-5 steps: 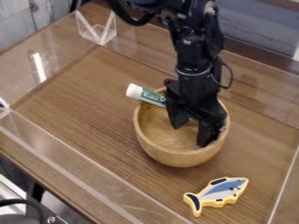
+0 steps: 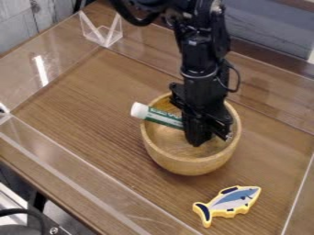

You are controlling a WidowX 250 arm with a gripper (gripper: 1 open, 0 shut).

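Note:
My black gripper [image 2: 196, 124] reaches down from above into a wooden bowl [image 2: 185, 161] near the middle of the view. A white and green tube [image 2: 157, 116] lies tilted across the bowl's left part, its white cap at the rim and its other end behind the gripper. The fingers are dark and overlap the tube's end, so I cannot tell whether they hold it or whether they are open or shut.
A yellow-edged fish shape [image 2: 229, 202] lies on the table [image 2: 73, 128] at the lower right. A clear wire-like stand [image 2: 101, 27] is at the back left. The table's left part is clear.
Since a second ago, the tube has shifted down and slightly left, and my gripper has moved slightly within the bowl. The fish shape has not moved.

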